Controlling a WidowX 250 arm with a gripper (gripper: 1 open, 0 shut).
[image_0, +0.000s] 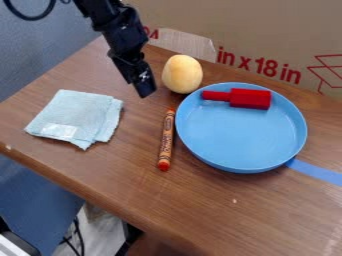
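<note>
My black gripper (142, 82) hangs over the back-left of the wooden table, left of a yellow egg-shaped object (182, 74); whether it is open or shut is unclear. An orange crayon-like stick (167, 140) lies below it. A blue plate (241, 135) holds a red object with a short handle (249, 99) near its back edge. A folded pale-blue cloth (75, 118) lies to the left.
A cardboard box (267, 35) stands behind the table. Blue tape (317, 172) runs right of the plate. The table's front (201, 210) and the area between cloth and crayon are clear.
</note>
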